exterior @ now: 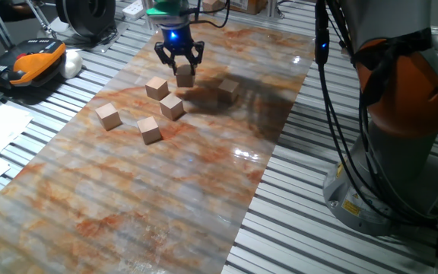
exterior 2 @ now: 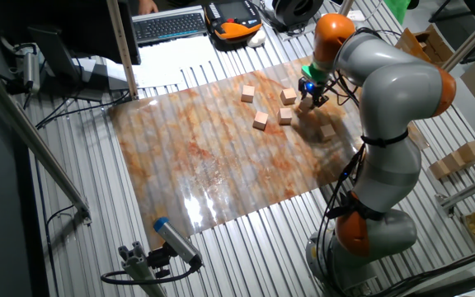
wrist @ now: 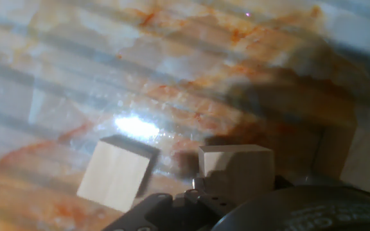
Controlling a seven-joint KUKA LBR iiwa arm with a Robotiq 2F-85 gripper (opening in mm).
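My gripper (exterior: 181,67) points down at the far end of the marbled sheet, its fingers closed around a wooden cube (exterior: 185,78). In exterior view 2 that held cube (exterior 2: 305,104) shows just below the gripper (exterior 2: 308,96). The wrist view has the cube (wrist: 239,168) at the bottom, a dark fingertip (wrist: 199,184) against its left side; the other finger is hidden behind the dark housing. Whether the cube's underside touches the sheet is hard to tell. Nearby lie loose cubes: one (exterior: 157,88) to the left, another (exterior: 172,106) in front, and one (exterior: 228,90) in shadow to the right.
Two more cubes, one (exterior: 108,116) at the left and one (exterior: 149,130) nearer, rest on the marbled sheet (exterior: 128,205). Its near half is bare. An orange-and-black device (exterior: 33,65) stands beyond the left edge; the robot's base (exterior: 363,194) is at the right.
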